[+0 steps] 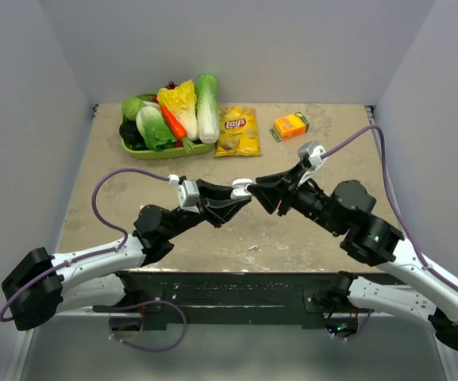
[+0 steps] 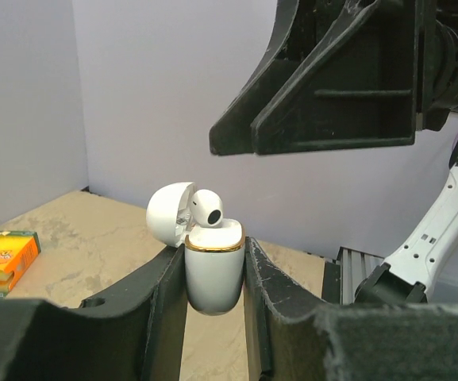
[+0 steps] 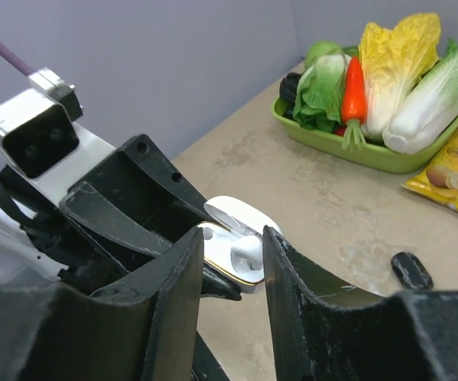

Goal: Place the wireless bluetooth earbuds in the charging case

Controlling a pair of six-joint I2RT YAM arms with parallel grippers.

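My left gripper (image 1: 240, 198) is shut on the white charging case (image 2: 213, 270), which has a gold rim and its lid (image 2: 166, 213) standing open. A white earbud with a black dot sits at the case's opening, upper part sticking out; in the right wrist view the case (image 3: 221, 252) shows its open top and a white piece in it, partly hidden. My right gripper is just right of and above the case, fingers parted with a gap between them; in the left wrist view its fingers (image 2: 332, 119) hang above the earbud, not touching it.
A green basket of vegetables (image 1: 157, 155), a Lays bag (image 1: 237, 135) and an orange box (image 1: 290, 125) lie at the back. A small black object (image 3: 411, 271) lies on the table (image 1: 324, 238). The table's front centre is mostly clear.
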